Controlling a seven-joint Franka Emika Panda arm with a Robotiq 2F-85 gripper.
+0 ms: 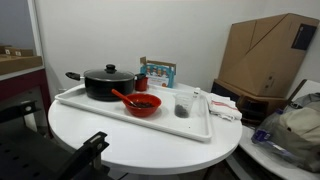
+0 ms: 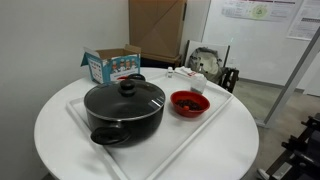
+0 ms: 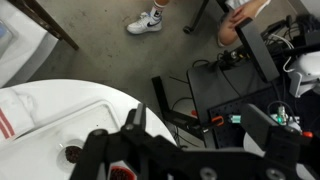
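Observation:
In exterior view 1 my gripper is out of view; it is open with a wide gap. Its black fingers frame the lower part of the wrist view with nothing between them. On a white tray [image 1: 203, 121] stand a lidded black pot [image 1: 108, 83], a red bowl [image 1: 143, 110] with dark contents and a red-handled utensil [image 1: 122, 97], and a clear cup [image 1: 184, 105] with dark contents at its bottom. A red container [image 1: 141, 82] sits behind the pot. All are apart from my gripper.
A colourful box [image 1: 158, 73] stands at the table's back, and a red-striped white cloth [image 1: 224, 107] lies at its right. The front rim of the table [image 1: 140, 157] is bare. Large cardboard boxes [image 1: 265, 55] stand beyond. People's legs show in the wrist view.

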